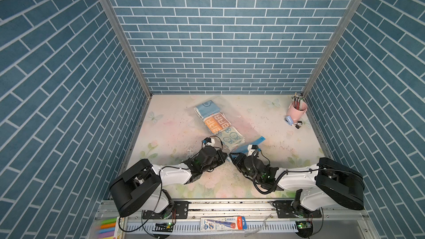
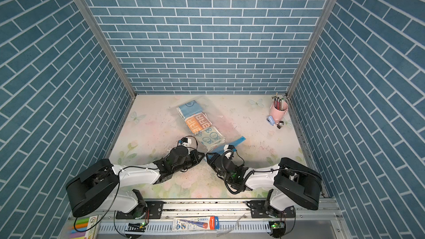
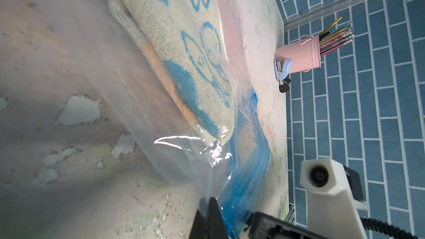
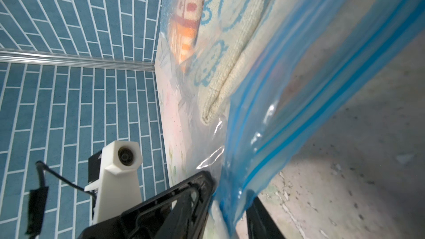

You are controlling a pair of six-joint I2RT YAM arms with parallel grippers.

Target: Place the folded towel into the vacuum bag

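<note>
The folded towel (image 1: 217, 123), with blue, orange and cream panels, lies inside the clear vacuum bag (image 4: 194, 106) on the table. A blue seal strip (image 1: 256, 141) runs along the bag's near end, its two layers apart in the right wrist view. At the strip's left end, my left gripper is shut on the thin film of the bag, which gathers to a point at its fingertips. Close by on the right, my right gripper stands open, with the gathered blue end of the bag in the gap between its fingers.
A pink cup (image 1: 296, 109) of pencils stands in the back right corner, a light blue stapler (image 1: 289, 120) beside it. Both grippers are nearly touching each other. Table space is clear to the left and right of the bag.
</note>
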